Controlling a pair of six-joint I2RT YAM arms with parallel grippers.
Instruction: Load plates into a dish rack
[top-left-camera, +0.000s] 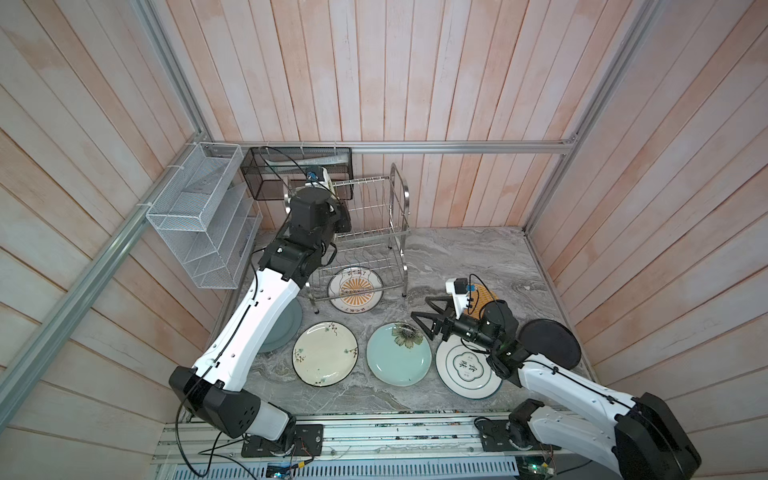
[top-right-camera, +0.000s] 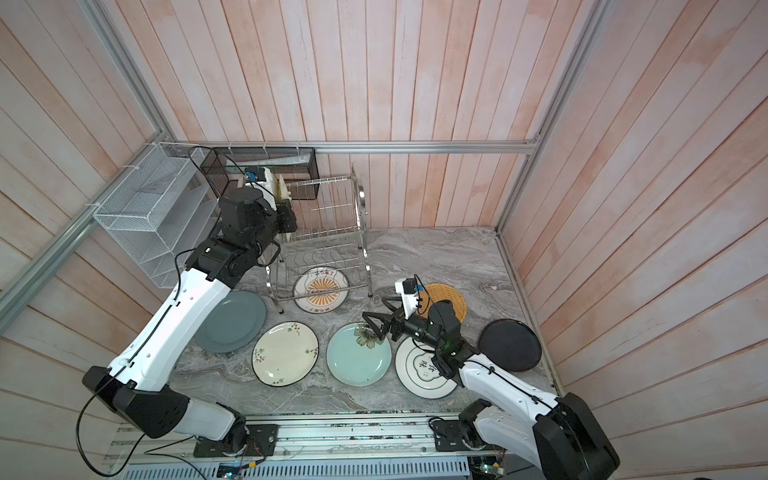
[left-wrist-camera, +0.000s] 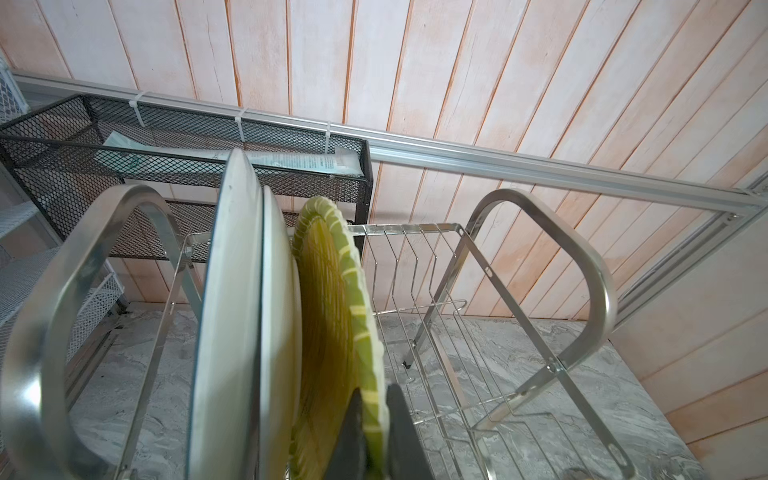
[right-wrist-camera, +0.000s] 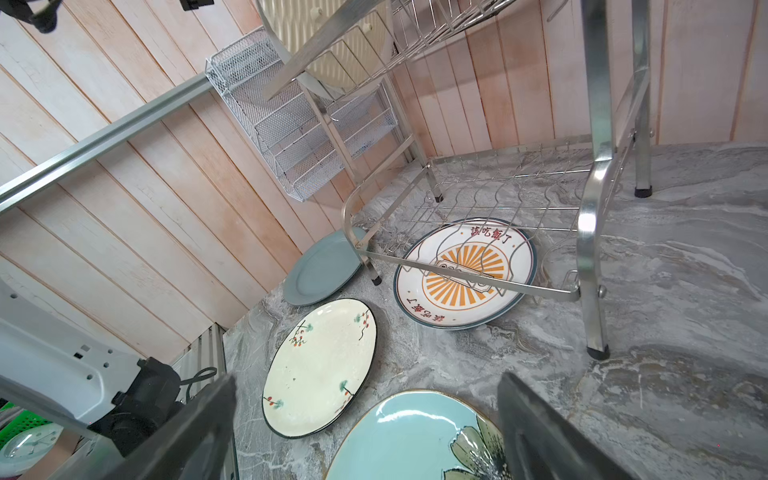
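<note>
A metal dish rack stands at the back; on its upper tier two white plates and a yellow-green rimmed plate stand upright at the left. My left gripper is at the yellow-green plate, its fingertips close around the near rim; how firmly they hold cannot be seen. My right gripper is open and empty above the front right plates. Loose plates lie flat: grey-blue, cream, light blue, white, black, orange, and an orange-patterned plate under the rack.
White wire shelves hang on the left wall, a black mesh basket on the back rail behind the rack. The grey counter is clear to the right of the rack.
</note>
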